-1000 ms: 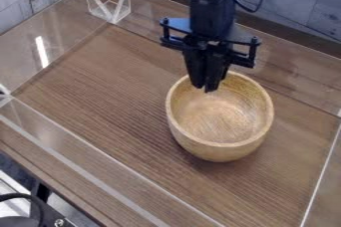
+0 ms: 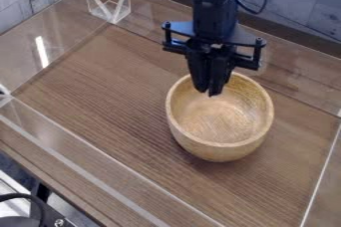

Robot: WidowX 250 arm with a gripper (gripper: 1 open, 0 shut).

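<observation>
A pale tan bowl sits on the wooden table, right of centre. My black gripper hangs from above, over the back part of the bowl, its lower tips at or just above the far rim. Whether it touches the bowl, and whether it is open or shut, I cannot tell.
Bare table lies to the left and front of the bowl. A clear plastic bracket stands at the back left. A backboard runs behind, and some black cabling is at the lower left.
My gripper has shifted very slightly; the bowl looks unmoved.
</observation>
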